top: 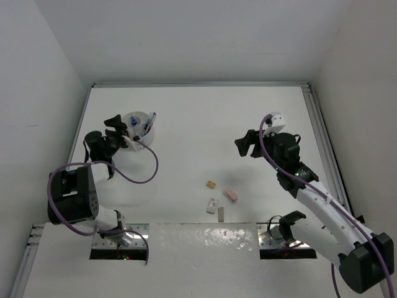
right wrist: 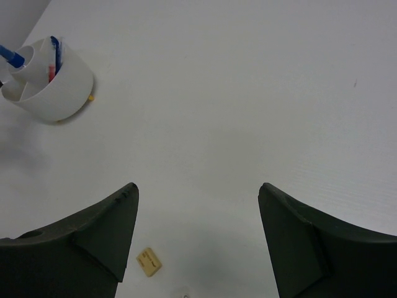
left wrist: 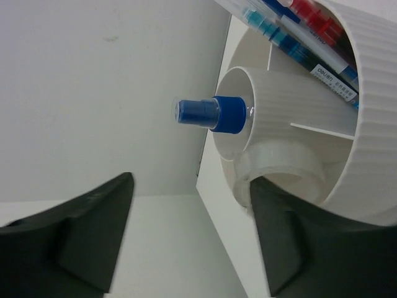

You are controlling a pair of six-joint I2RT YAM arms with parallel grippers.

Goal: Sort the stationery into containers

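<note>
My left gripper [top: 116,125] stands open at the white multi-compartment container [top: 147,139]. In the left wrist view a white ring-shaped item [left wrist: 279,152] sits in a lower compartment just beyond the fingers, beside a blue-capped object [left wrist: 228,115] and several pens [left wrist: 332,81]. My right gripper [top: 248,144] is open above bare table. Near the front middle lie a small yellow block [top: 211,184], a pink item [top: 231,195], a pale item [top: 211,205] and a grey strip [top: 221,214].
The table [top: 198,124] is clear across the back middle and right. Walls and metal rails border it at the back and sides.
</note>
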